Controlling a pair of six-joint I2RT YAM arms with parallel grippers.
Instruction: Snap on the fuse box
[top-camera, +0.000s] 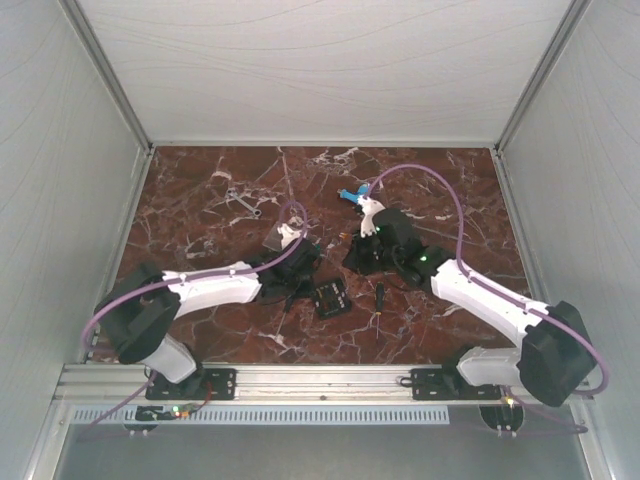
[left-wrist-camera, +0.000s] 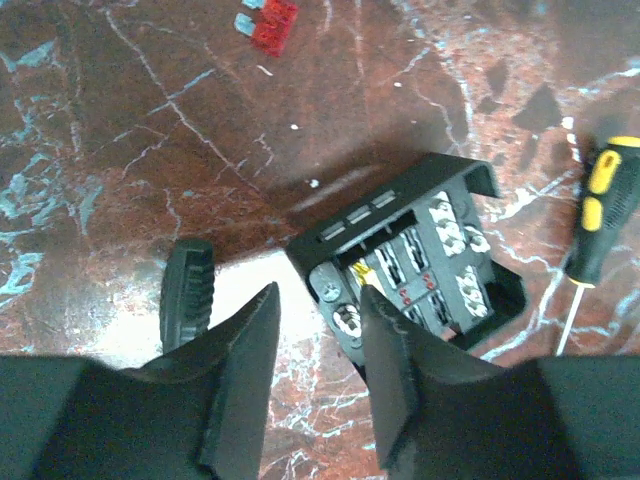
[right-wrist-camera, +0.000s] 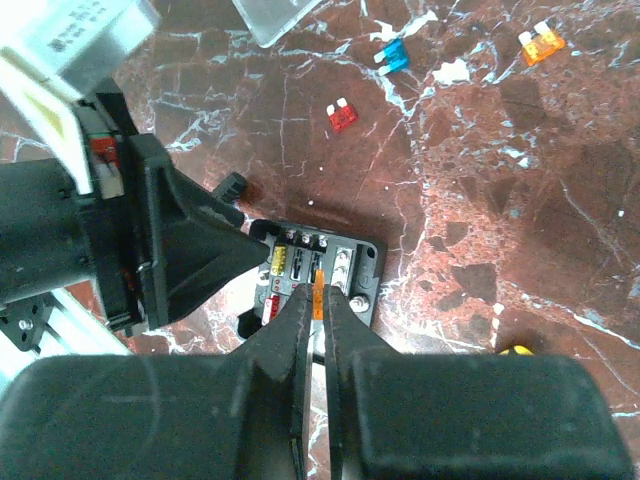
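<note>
The black fuse box (top-camera: 332, 298) lies on the marble table. In the left wrist view the box (left-wrist-camera: 430, 240) is below and right of centre, with rows of fuse slots and terminals. My left gripper is over its lower-left side, fingers apart, nothing visible between them. In the right wrist view the box (right-wrist-camera: 355, 280) is partly hidden behind my right gripper, whose fingers are together; an orange piece shows at their tips, but I cannot tell if it is held or in the box. My left gripper's body appears at upper left there.
Loose fuses, red (right-wrist-camera: 341, 117), blue (right-wrist-camera: 394, 59) and orange (right-wrist-camera: 543, 45), lie above the box. A screwdriver (left-wrist-camera: 603, 200) lies to its right, a black handle (left-wrist-camera: 185, 295) to its left. A blue object (top-camera: 352, 194) and wrench (top-camera: 240, 202) lie farther back.
</note>
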